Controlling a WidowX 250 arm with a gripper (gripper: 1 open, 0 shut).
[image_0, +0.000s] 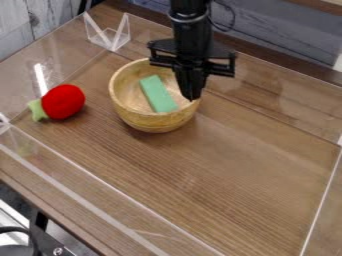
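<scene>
A black robot gripper (190, 70) hangs from the top of the view over the right rear of a tan round bowl (156, 123). Inside the bowl, near its middle, lies a light green block (159, 94). The gripper is right of and above the block, apart from it. Its fingertips are too dark and small to show clearly whether anything is between them.
A red tomato-like object (63, 101) with a pale green part lies left of the bowl. A clear angular item (107, 30) stands at the back left. The wooden table (241, 180) is clear at the right and front.
</scene>
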